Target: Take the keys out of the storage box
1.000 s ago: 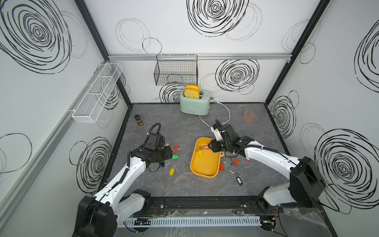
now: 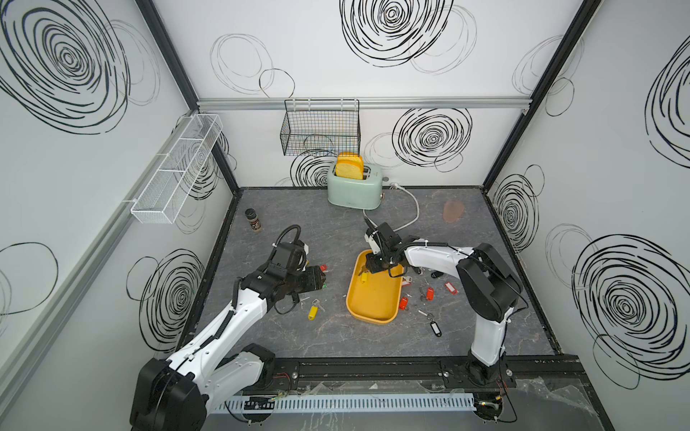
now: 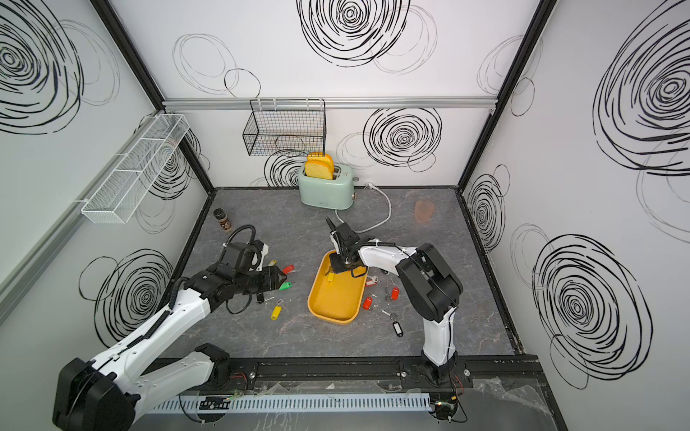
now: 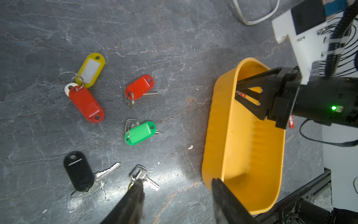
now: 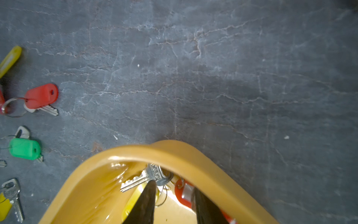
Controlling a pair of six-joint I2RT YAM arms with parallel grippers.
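The yellow storage box (image 2: pixel 373 307) stands mid-table. Inside its far end lie a silver key (image 5: pixel 153 172), a red tag (image 5: pixel 180 193) and a yellow tag (image 5: pixel 132 205). My right gripper reaches down into that end, open, its fingertips at the tags. My left gripper hangs open left of the box, above loose keys: a green tag (image 4: pixel 141 132), red tags (image 4: pixel 86 104), a yellow tag (image 4: pixel 90 70) and a black tag (image 4: pixel 78 170).
A mint toaster (image 2: pixel 354 191) with bread and a white cable stands at the back. A spice jar (image 2: pixel 253 219) is at back left. Several keys with red and black tags (image 2: pixel 435 329) lie right of the box. The back table is mostly clear.
My right arm has swung left and inward, bringing its gripper over the box's far end. My left gripper has moved slightly right and up.
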